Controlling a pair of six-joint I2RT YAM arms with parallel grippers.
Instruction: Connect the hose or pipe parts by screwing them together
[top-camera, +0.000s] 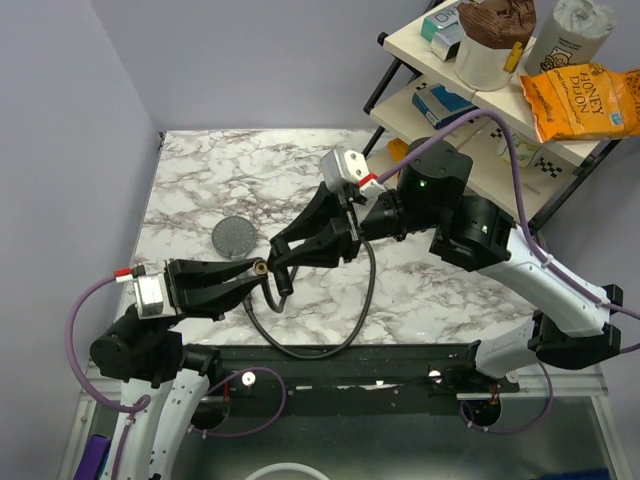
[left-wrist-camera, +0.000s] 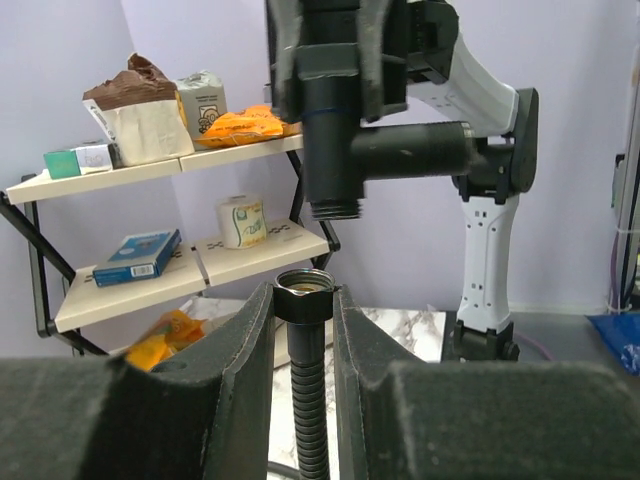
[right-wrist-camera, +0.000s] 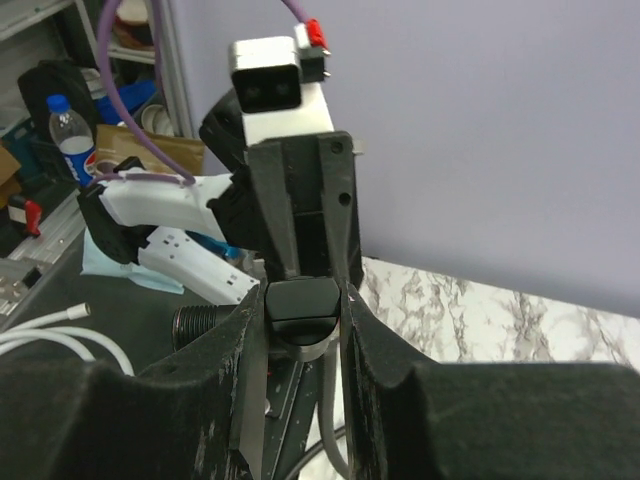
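My left gripper (top-camera: 250, 275) is shut on the hose end (left-wrist-camera: 303, 300), its brass-lined opening facing up and its ribbed hose hanging below. My right gripper (top-camera: 285, 258) is shut on a black tee fitting (left-wrist-camera: 332, 160), whose threaded lower end sits above and slightly right of the hose opening in the left wrist view, apart from it; a side branch sticks out. The grey shower head (top-camera: 234, 236) lies on the marble table, and the dark hose (top-camera: 365, 300) loops beside it toward the front edge.
A shelf unit (top-camera: 410, 45) with boxes and packets stands at the back right. Walls bound the left and back. The back of the marble surface (top-camera: 230, 170) is otherwise clear.
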